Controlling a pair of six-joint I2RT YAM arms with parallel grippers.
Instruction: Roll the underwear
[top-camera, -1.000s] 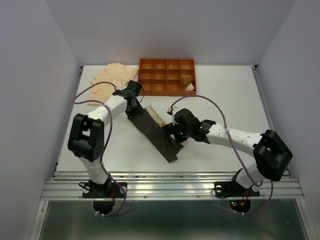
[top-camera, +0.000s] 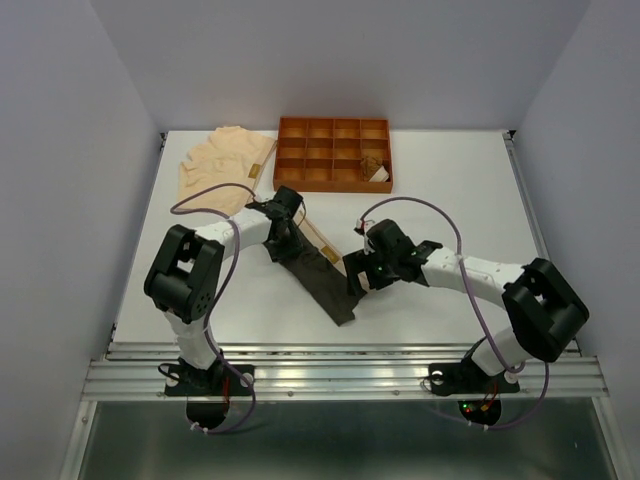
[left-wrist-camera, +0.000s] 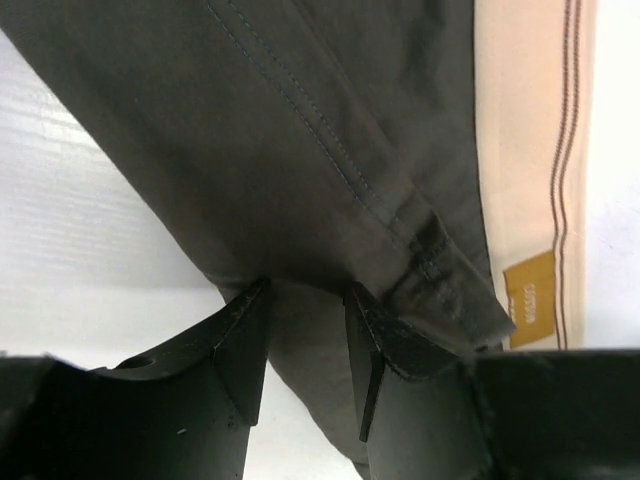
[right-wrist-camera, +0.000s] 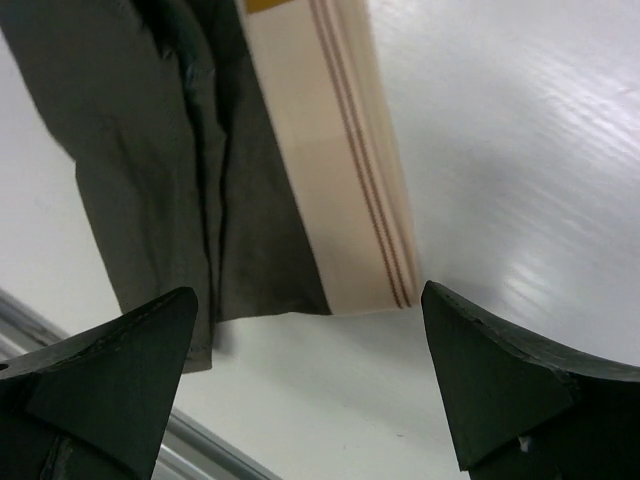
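The dark olive underwear (top-camera: 322, 283), with a peach waistband (top-camera: 318, 240), lies folded long and slantwise across the table. At its upper-left end, my left gripper (top-camera: 284, 252) is low over the cloth. The left wrist view shows its fingertips (left-wrist-camera: 262, 292) apart, with dark fabric and a crease running across the gap. My right gripper (top-camera: 358, 274) is over the lower-right end, open. In the right wrist view, the waistband end (right-wrist-camera: 365, 270) and a dark leg edge (right-wrist-camera: 150, 230) lie ahead of its spread fingers (right-wrist-camera: 165, 325), nothing gripped.
A brown compartment box (top-camera: 333, 187) stands at the back, with something rolled in its right side. A pile of peach cloth (top-camera: 222, 165) lies at the back left. The table's right side (top-camera: 470, 180) is clear.
My left gripper has moved right and toward the front along the underwear. The right gripper has shifted right, toward the waistband side of the lower end.
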